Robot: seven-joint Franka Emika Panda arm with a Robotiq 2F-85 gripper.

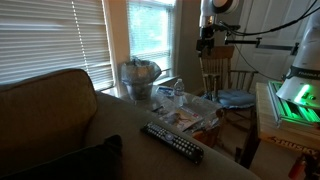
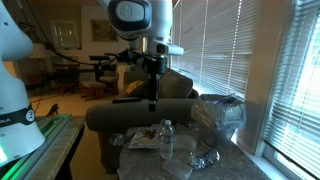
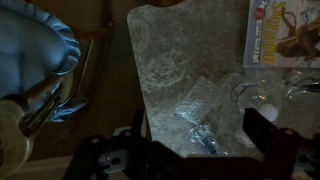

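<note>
My gripper is above the table (image 3: 165,60), its two dark fingers wide apart at the lower edge of the wrist view and nothing seen between them. In exterior view 1 the gripper (image 1: 205,45) hangs high, in front of the wooden chair's side. A clear bottle (image 2: 167,139) stands upright on the table below. Beside it lies a printed item, white with yellow lettering and tan pictures in the wrist view. A small clear wrapper (image 3: 198,98) is also on the table. Towards the front is a long black remote (image 1: 172,141).
A bin lined with clear plastic (image 2: 218,112) stands by the window. Crumpled clear plastic (image 2: 205,159) lies near it. A brown sofa (image 1: 50,115) and a wooden chair with a blue cushion (image 1: 235,98) flank the table. Open air surrounds the gripper.
</note>
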